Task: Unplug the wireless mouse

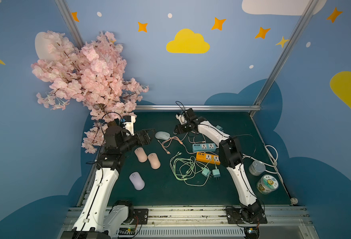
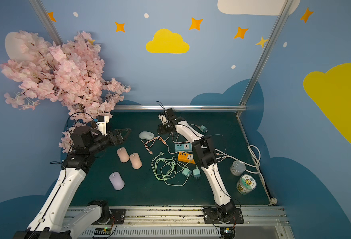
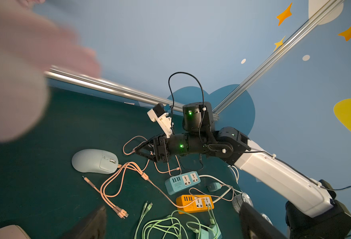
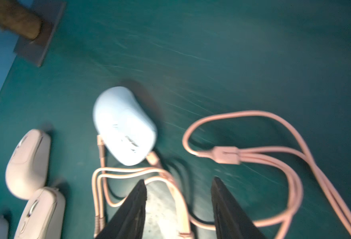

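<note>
The light-blue mouse (image 1: pixel 162 135) lies at the back of the table with a pink cable's connector (image 4: pixel 153 158) at its front end. In the right wrist view the connector still meets the mouse; whether it is fully seated cannot be told. My right gripper is held above the pink cable (image 4: pixel 179 201), to the right of the mouse, its fingers apart with nothing gripped. My left gripper hovers left of the mouse, wide open and empty.
Two pink mice (image 1: pixel 140 154) and a lilac mouse (image 1: pixel 136 180) lie front left. Blue (image 1: pixel 199 147) and orange (image 1: pixel 202 157) power strips, plus coiled green cables (image 1: pixel 183 169), fill the middle. Cans (image 1: pixel 256 167) stand at right. Pink blossoms (image 1: pixel 99 71) rise behind my left arm.
</note>
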